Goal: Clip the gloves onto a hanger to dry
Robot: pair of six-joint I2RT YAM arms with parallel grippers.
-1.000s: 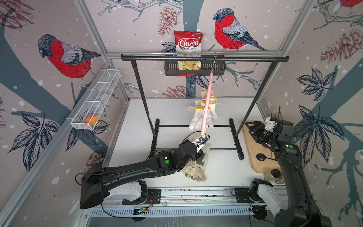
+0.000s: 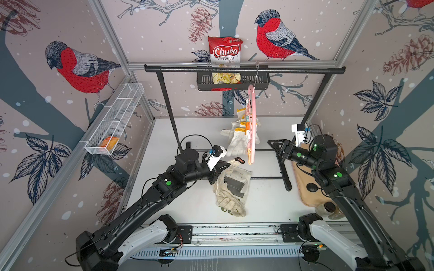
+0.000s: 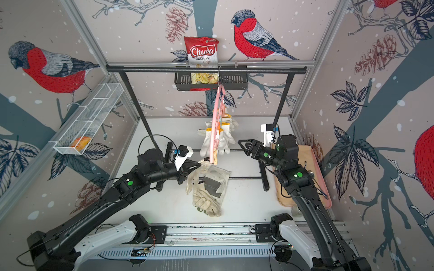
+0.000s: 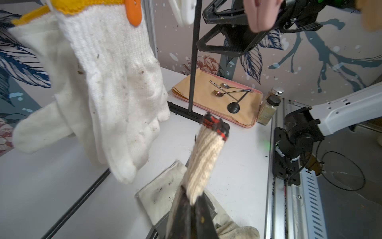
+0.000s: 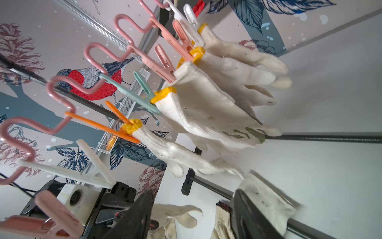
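Observation:
A pink hanger (image 2: 252, 131) with coloured clips hangs from the black rail. Several white gloves (image 5: 214, 111) with yellow cuffs dangle from it; the orange clip (image 5: 99, 125) grips one. The nearer white clip (image 5: 91, 171) and pink clip (image 5: 59, 217) hold nothing. My left gripper is shut on a cream glove, its dark, red-flecked cuff (image 4: 209, 155) sticking up past the fingers. This glove is left of and below the hanger's near end. To the hanger's right, my right gripper (image 2: 274, 145) is part open and empty.
More gloves (image 2: 230, 205) with a grey patch lie on the white table below the left gripper. A tan tray (image 4: 238, 101) with spoons and a ladle sits at the right, jars (image 4: 270, 105) beside it. Black rack legs (image 2: 284, 169) stand on both sides.
My left gripper has swung back to the left, away from the hanger's near end. My right gripper has come left towards the hanger, which has turned a little, showing its clips.

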